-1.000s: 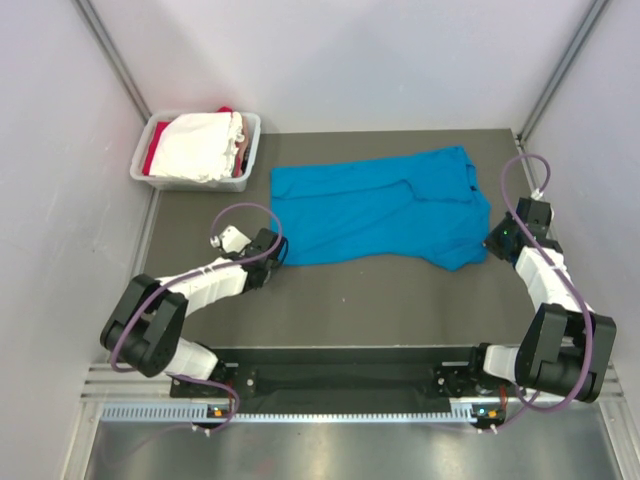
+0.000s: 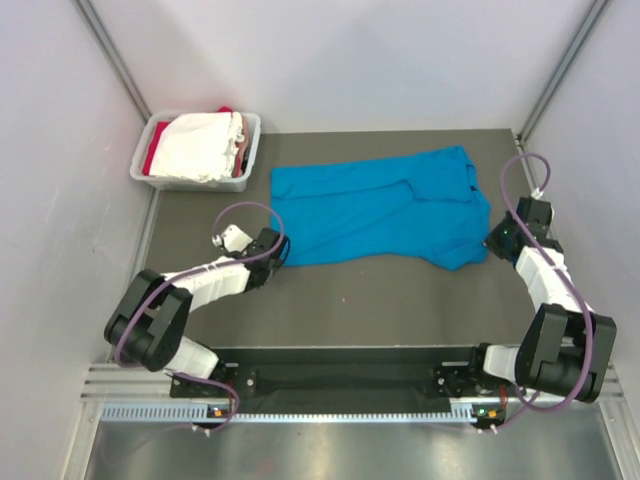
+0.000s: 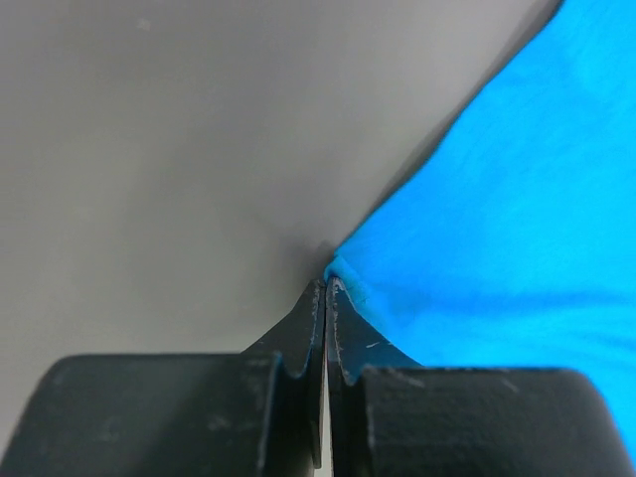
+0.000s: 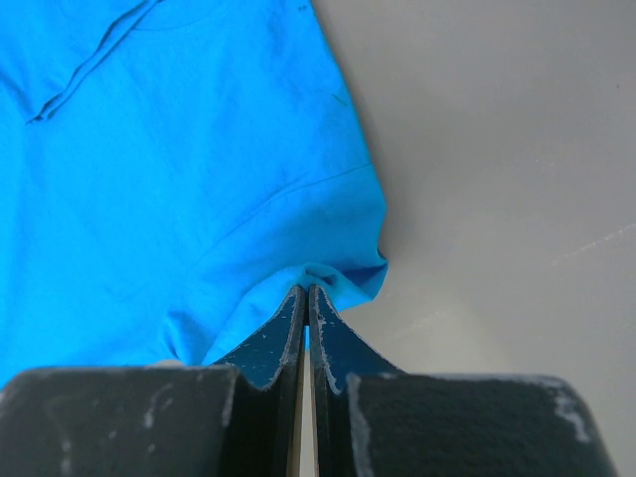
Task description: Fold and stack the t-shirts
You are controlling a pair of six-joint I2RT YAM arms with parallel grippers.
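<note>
A blue t-shirt lies spread across the table, folded lengthwise, with its near right part gathered and wrinkled. At the shirt's near left corner, my left gripper is shut on the blue cloth, a small pinch of which bunches between its fingertips. Over on the right, my right gripper is also shut, with the shirt's edge puckered up at its tips near a loose corner. Both grippers are low, close to the tabletop.
A white bin at the back left holds a white folded cloth over red ones. Bare grey table stretches in front of the shirt. Pale walls bound the left, right and back.
The right gripper and the rest of the shirt look unchanged.
</note>
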